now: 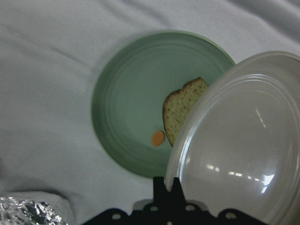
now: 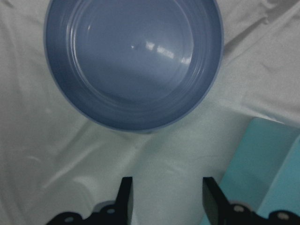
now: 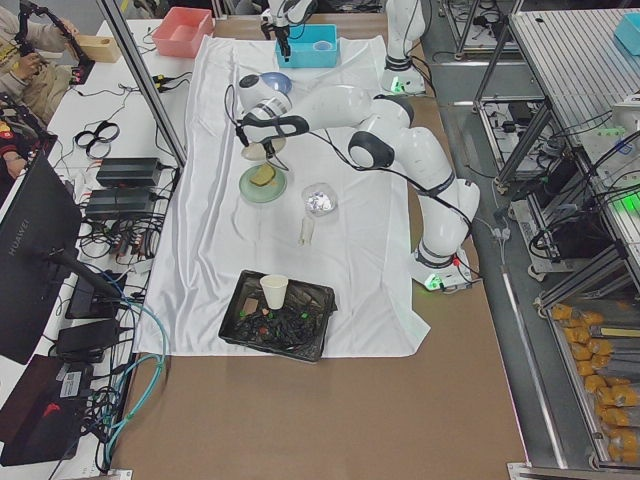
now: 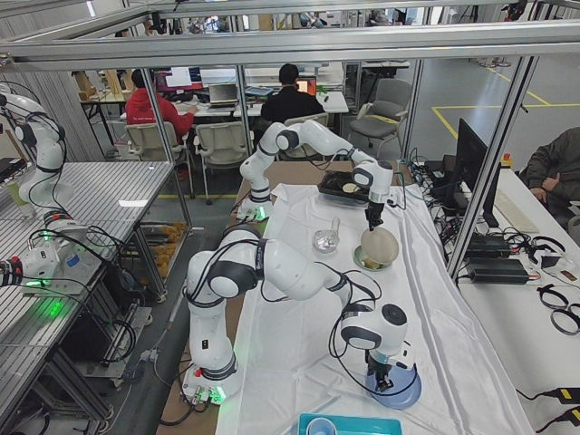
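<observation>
A cream dish (image 1: 239,140) hangs from my left gripper, which is shut on its rim, over the right part of a green plate (image 1: 126,89). On that plate lie a slice of bread (image 1: 183,105) and a small orange round piece (image 1: 157,138). My right gripper is open with nothing between its fingers, beside a blue plate (image 2: 131,61) and a cyan bin (image 2: 255,159).
A crinkled foil item (image 3: 320,198) lies right of the green plate, with a clear narrow object (image 3: 307,230) below it. A black tray with a white cup (image 3: 274,290) stands at the near end. White cloth is free around the plates.
</observation>
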